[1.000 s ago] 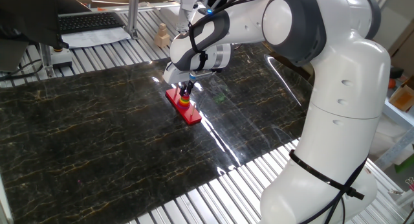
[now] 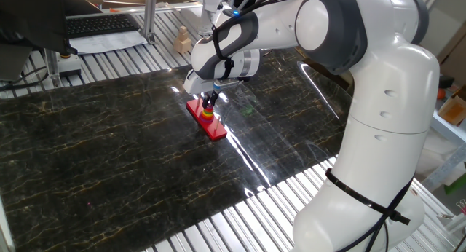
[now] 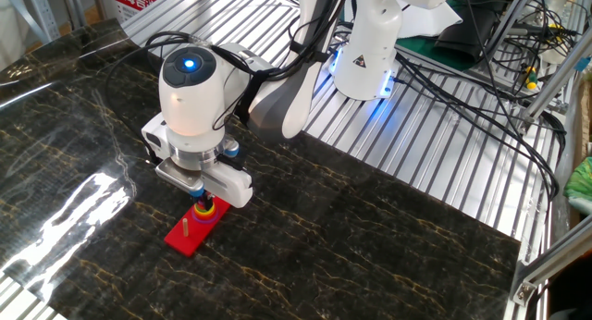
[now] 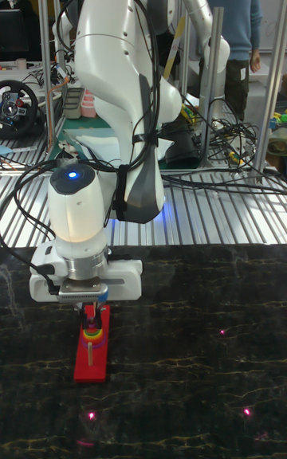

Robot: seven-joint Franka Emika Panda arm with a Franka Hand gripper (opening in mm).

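Observation:
A red board (image 2: 213,130) lies on the dark marbled table, with upright pegs along it. Around its middle sits a small stack of coloured rings (image 2: 207,115), red and yellow among them; in exterior view 2 a yellow ring and a purple one show (image 3: 204,214). My gripper (image 2: 210,104) points straight down over that stack, its dark fingertips at the top of the rings. Whether the fingers grip a ring or stand apart is too small to see. A bare wooden peg (image 3: 185,227) rises from the board's near end.
The dark tabletop (image 2: 95,157) is clear on all sides of the board. Beyond its edge, a wooden block figure (image 2: 182,41) and a keyboard (image 2: 100,24) stand on the slatted metal surface. Black cables run along my arm.

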